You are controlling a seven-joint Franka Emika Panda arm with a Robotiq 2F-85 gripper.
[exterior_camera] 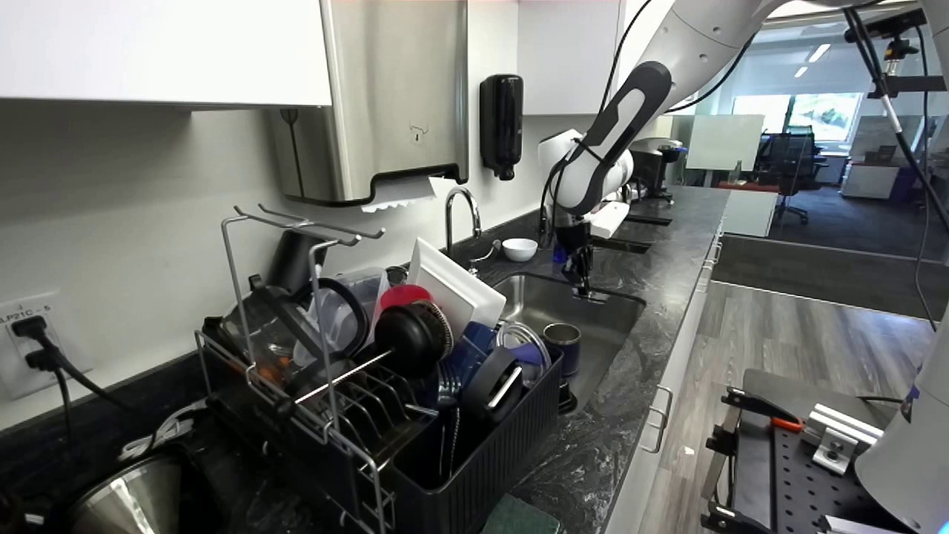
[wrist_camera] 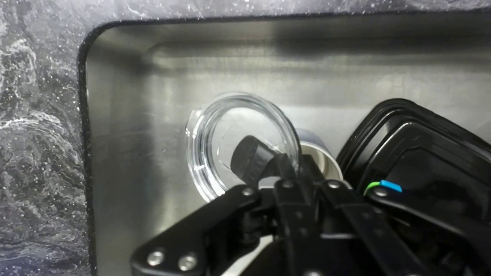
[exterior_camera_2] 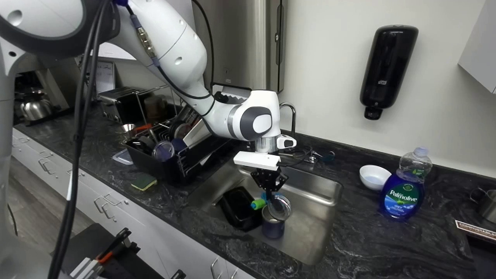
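Observation:
A clear round lid (wrist_camera: 200, 154) with a black tab (wrist_camera: 247, 156) hangs from my gripper, which is shut on its edge. In exterior view 2 my gripper (exterior_camera_2: 272, 194) points down over the sink, and the tilted lid (exterior_camera_2: 281, 208) overlaps the mouth of a dark blue mug (exterior_camera_2: 273, 229). The wrist view has the mug's pale inside (wrist_camera: 322, 160) partly hidden behind the lid and fingers. Whether lid and mug touch, I cannot tell. From exterior view 1, my gripper (exterior_camera: 583, 283) is above the sink's far part, beyond the mug (exterior_camera: 564, 348).
A black container (exterior_camera_2: 238, 207) lies in the sink (exterior_camera_2: 316, 207) beside the mug, near a green-and-blue item (exterior_camera_2: 258, 204). A full dish rack (exterior_camera: 516, 445) stands next to the sink. A white bowl (exterior_camera_2: 374, 177) and a soap bottle (exterior_camera_2: 403, 190) occupy the counter's other side.

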